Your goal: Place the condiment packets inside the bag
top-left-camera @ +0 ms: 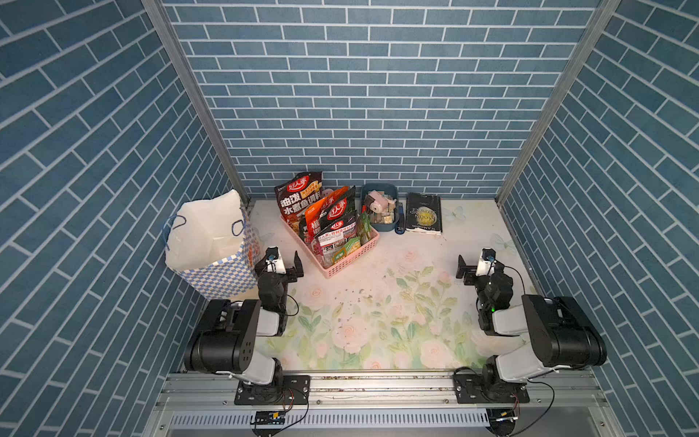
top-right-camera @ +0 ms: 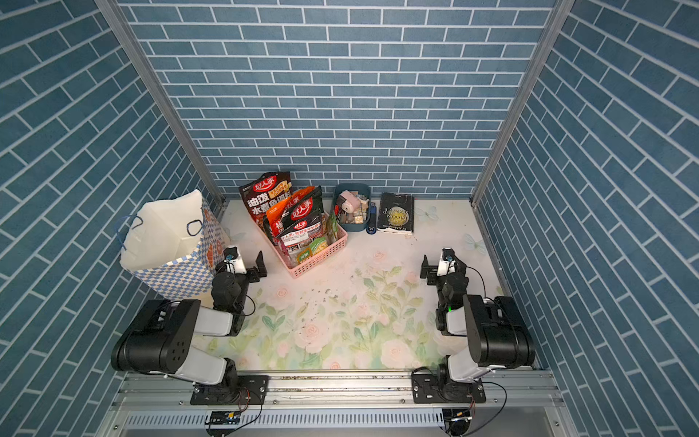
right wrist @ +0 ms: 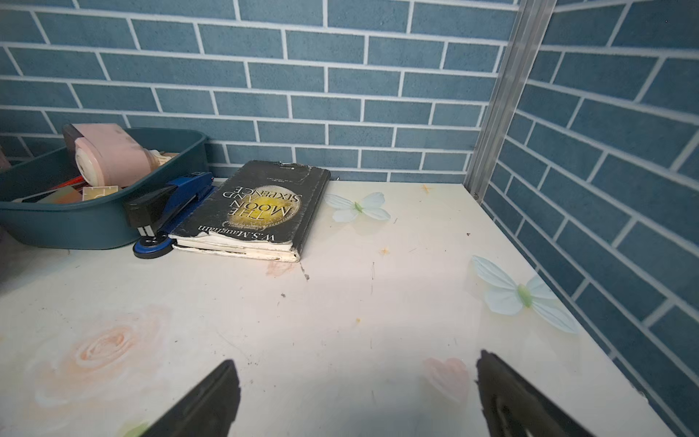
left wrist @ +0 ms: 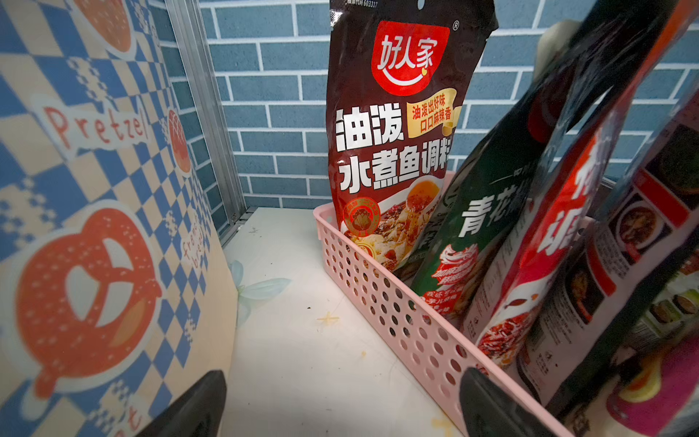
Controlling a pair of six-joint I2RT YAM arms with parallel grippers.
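Several condiment packets stand in a pink perforated basket (top-left-camera: pixel 349 260) left of the table's middle. In the left wrist view, a dark brown packet (left wrist: pixel 393 131) leans at the basket's far end, with a green packet (left wrist: pixel 466 225) and others to its right. The checkered bag (top-left-camera: pixel 211 273) stands upright at the far left, its white inside (top-left-camera: pixel 207 229) visible from above and its floor unclear. My left gripper is open between bag and basket, with nothing between its fingers. Over the right side of the table, my right gripper is open and empty.
At the back, a teal bin (top-right-camera: pixel 342 218) holds small items. A blue stapler (right wrist: pixel 171 207) and a black book (right wrist: pixel 251 207) lie to its right. The table's middle and front (top-left-camera: pixel 393 313) are clear. Brick-patterned walls enclose the back and sides.
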